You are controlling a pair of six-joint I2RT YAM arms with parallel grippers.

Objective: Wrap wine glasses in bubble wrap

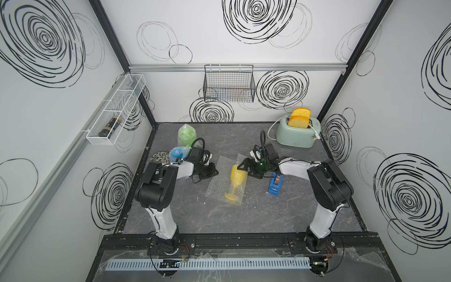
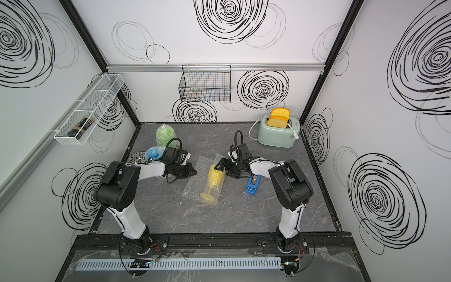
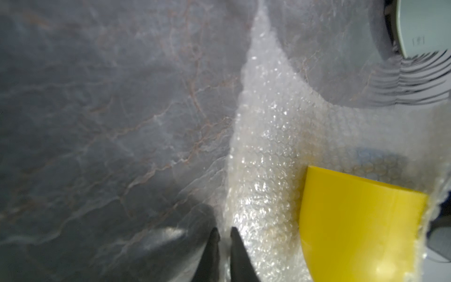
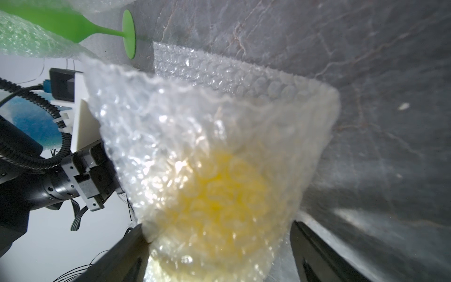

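Observation:
A yellow wine glass (image 1: pixel 237 176) lies on a bubble wrap sheet (image 1: pixel 217 185), its right portion folded over the glass. My left gripper is at the sheet's left edge, fingertips close together around that edge; whether it grips is unclear. In the left wrist view the glass's bowl (image 3: pixel 361 225) shows under a curled-up part of the wrap. My right gripper has its fingers apart on either side of the wrapped bowl, near the sheet's raised flap.
Wrapped green (image 1: pixel 187 136) and blue (image 1: pixel 178 153) glasses stand at the back left. A blue tape dispenser (image 1: pixel 275 186) lies beside the right arm. A toaster (image 1: pixel 296 135) is at the back right. The front table area is clear.

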